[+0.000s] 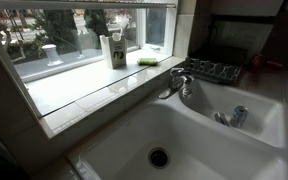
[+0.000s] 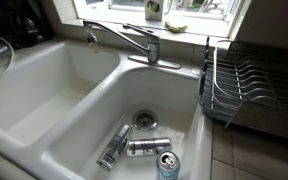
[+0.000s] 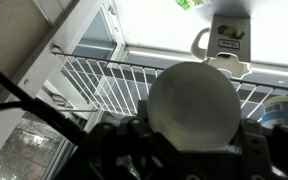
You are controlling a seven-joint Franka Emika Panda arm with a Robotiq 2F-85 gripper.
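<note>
A round, pale grey object (image 3: 194, 105), perhaps the end of a cup or a jar, fills the middle of the wrist view. My gripper is shut on it, with dark finger parts on both sides of its lower edge. The object hides most of what lies between the fingers. Beyond it runs a white wire rack (image 3: 104, 85), and a pale carton with a dark print (image 3: 229, 42) stands behind. Neither exterior view clearly shows the gripper.
A can-like container (image 3: 282, 112) is at the wrist view's right. Several cans (image 2: 149, 147) lie or stand in one sink basin; the other basin (image 2: 44, 95) looks empty. A faucet (image 2: 142, 40) rises behind, beside a dish rack (image 2: 254, 85). A carton (image 1: 114, 50) stands on the windowsill.
</note>
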